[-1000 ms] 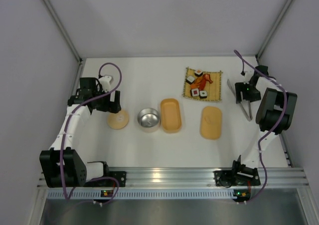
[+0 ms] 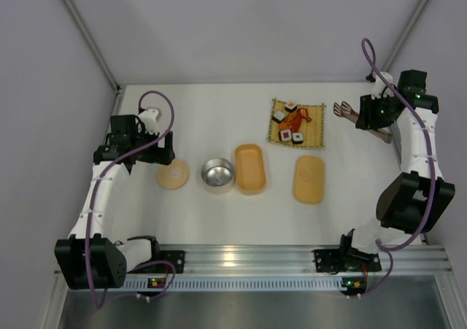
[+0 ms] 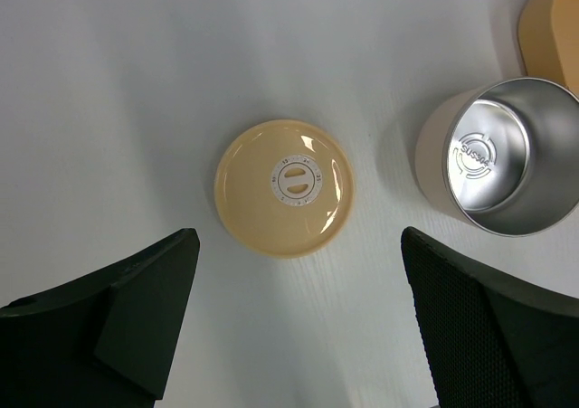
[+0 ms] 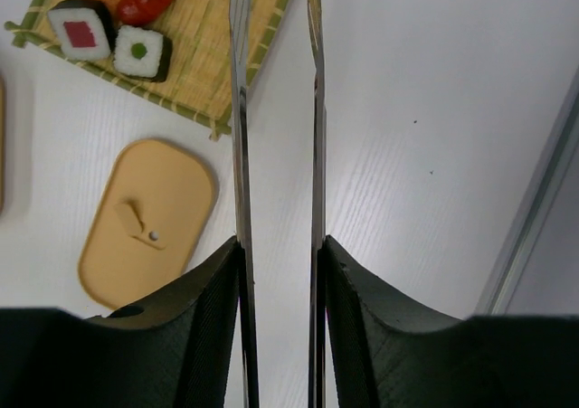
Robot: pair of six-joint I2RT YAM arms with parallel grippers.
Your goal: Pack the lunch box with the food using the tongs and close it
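Note:
My right gripper is closed around metal tongs (image 4: 242, 155), lifted at the right, pointing toward the bamboo mat (image 2: 316, 136) with sushi (image 4: 137, 58) and orange-red food pieces (image 2: 292, 119). My left gripper hangs open above the round lid (image 3: 258, 195), fingers empty. A steel cup (image 3: 511, 159) stands right of that lid. An orange oblong container (image 2: 250, 170) sits beside the cup, and a flat oblong lid (image 2: 309, 179) lies below the mat.
The white table (image 2: 204, 110) has clear room at the back left and front middle. Grey walls bound it at the sides and back.
My right gripper has drawn inward around the tongs and raised them, turning their tips leftward toward the mat. The left arm has shifted slightly; the table items have stayed put.

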